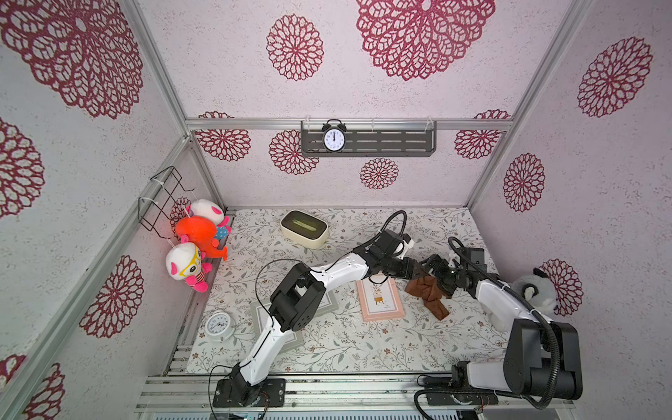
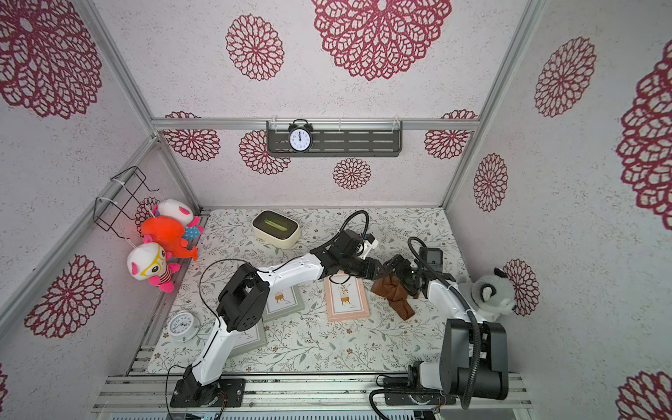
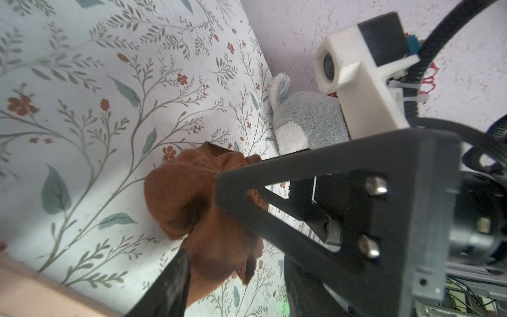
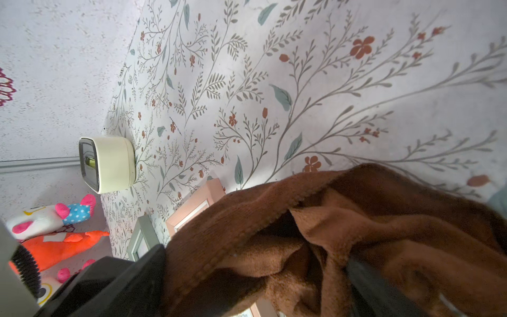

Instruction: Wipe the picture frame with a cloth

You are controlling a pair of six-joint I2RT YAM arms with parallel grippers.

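Note:
A crumpled brown cloth (image 1: pixel 428 290) lies right of the pink picture frame (image 1: pixel 381 311), partly raised beneath the two grippers. In the right wrist view the cloth (image 4: pixel 274 248) fills the space between and in front of the parted fingers of my right gripper, which is open. From the left, my left gripper reaches over the pink frame's far edge to the cloth (image 3: pixel 211 227); it is open, and the cloth hangs partly between its fingers. Whether any pad touches the cloth is hard to tell.
Two grey-green frames (image 2: pixel 287 304) lie on the left, partly beneath my left arm. A white round clock (image 1: pixel 219 325) sits at front left, a cream box (image 1: pixel 304 229) at the back. A grey plush toy (image 1: pixel 535 292) stands at the right edge.

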